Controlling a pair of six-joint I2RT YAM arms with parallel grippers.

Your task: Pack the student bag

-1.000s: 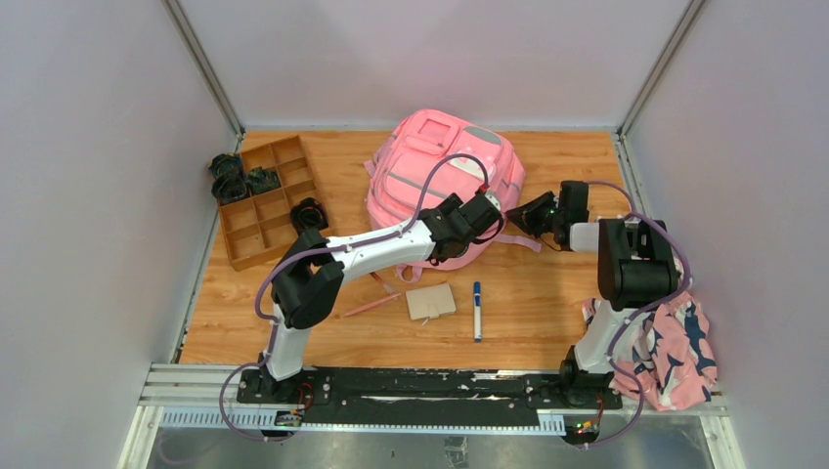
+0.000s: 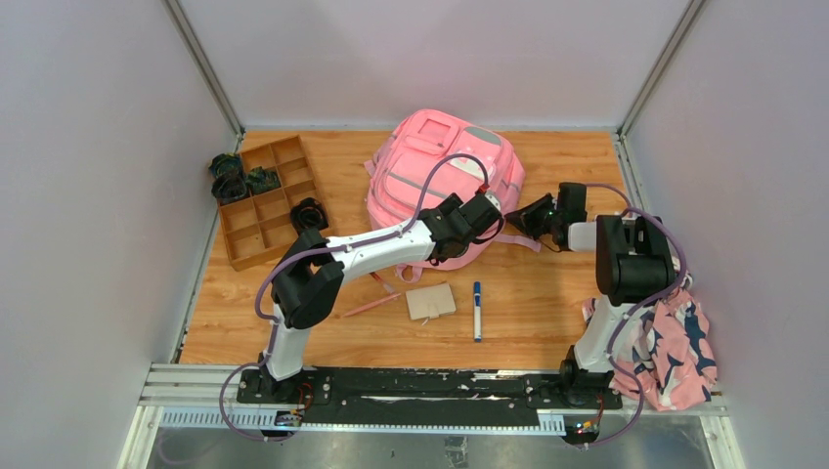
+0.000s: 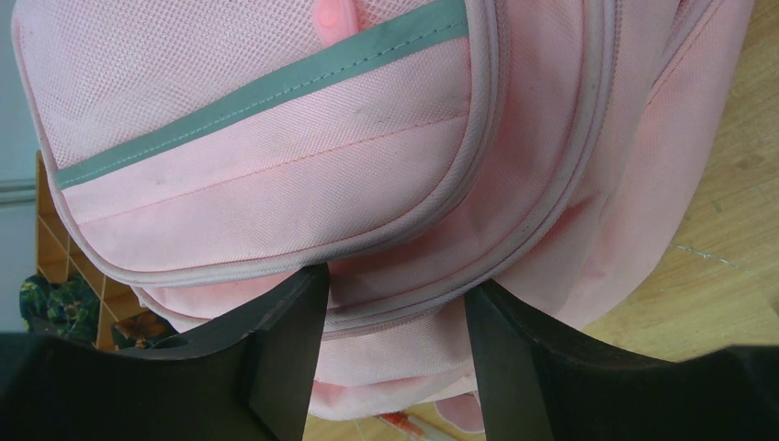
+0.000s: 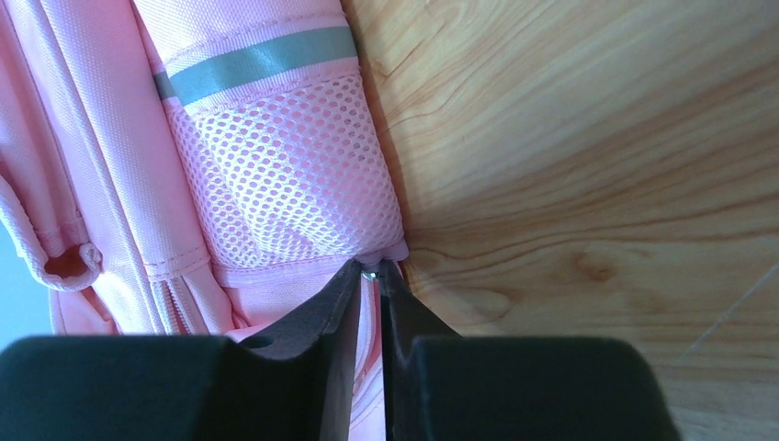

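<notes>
The pink backpack lies on the table, its front pocket facing up. Over its lower part hangs my left gripper; in the left wrist view its fingers stand apart, straddling the edge of the bag's seam. At the bag's right side, my right gripper has its fingertips close together by the lower hem of the mesh side pocket. A small shiny bit shows at those tips; I cannot tell whether it is gripped. A notebook, a blue-and-white pen and a pink pencil lie in front.
A wooden divided tray at the left holds dark items and a round black thing. A patterned pink cloth lies at the right beside the right arm. Bare wood is free right of the pen.
Almost nothing differs; the right arm has shifted very slightly. The bag and the loose items are where they were.
</notes>
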